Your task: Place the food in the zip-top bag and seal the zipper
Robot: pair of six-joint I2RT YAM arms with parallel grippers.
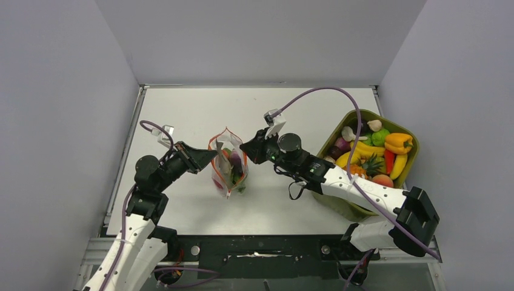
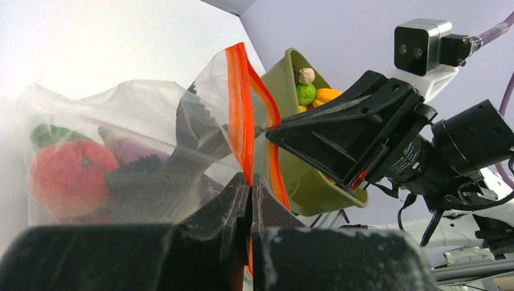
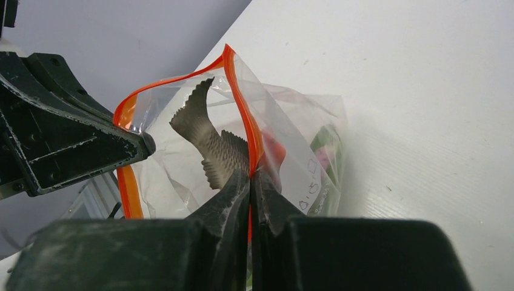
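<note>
The clear zip top bag (image 1: 222, 183) hangs between the two grippers, its orange-edged mouth open. In the left wrist view a red round food item (image 2: 73, 176) and a purple one (image 2: 130, 145) show through the plastic. A grey fish (image 3: 209, 136) stands tail up inside the bag in the right wrist view. My left gripper is shut on one side of the orange rim. The opposite side of the rim is pinched by my right gripper, also shut. The bag's lower part is partly hidden behind the fingers.
A green bin (image 1: 415, 163) of peppers, bananas and other produce stands at the right of the table, partly under the right arm. White table (image 1: 182, 109) is clear behind the bag and in front of it.
</note>
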